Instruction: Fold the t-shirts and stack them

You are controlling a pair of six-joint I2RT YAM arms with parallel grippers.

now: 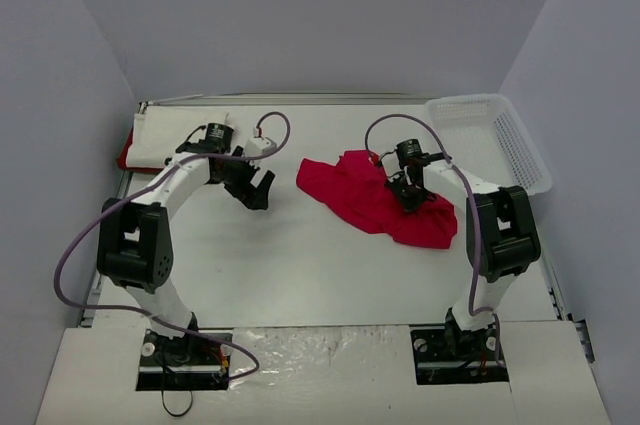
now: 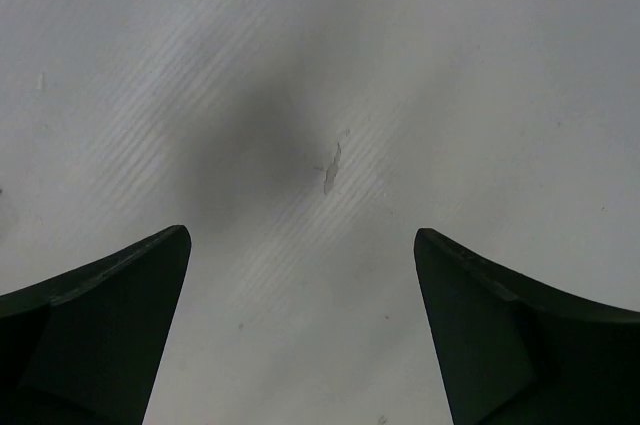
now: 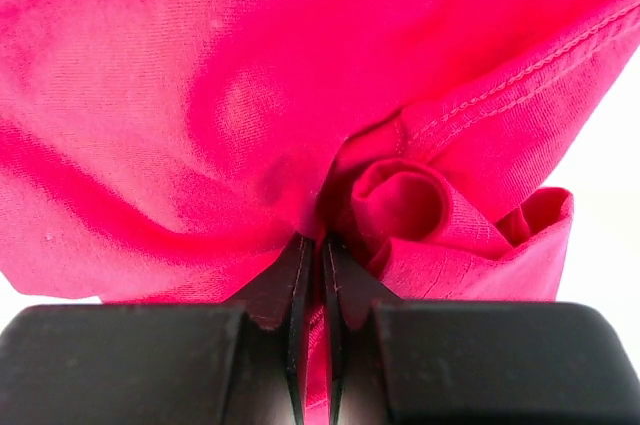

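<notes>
A crumpled red t-shirt (image 1: 345,195) lies spread unevenly across the right half of the table. My right gripper (image 1: 410,201) is down on it; in the right wrist view the fingertips (image 3: 301,257) are together, and creases of the red cloth (image 3: 240,115) gather into them, a thin pinch of fabric. A rolled fold of cloth stands just right of the tips. Over bare table to the left, my left gripper (image 1: 256,192) is open, and only white surface shows between its fingers in the left wrist view.
At the back left lies a flat white folded pile (image 1: 170,135) with red showing at its edge. A white plastic basket (image 1: 525,150) stands at the back right, close to the right arm. The front middle of the table (image 1: 300,275) is clear.
</notes>
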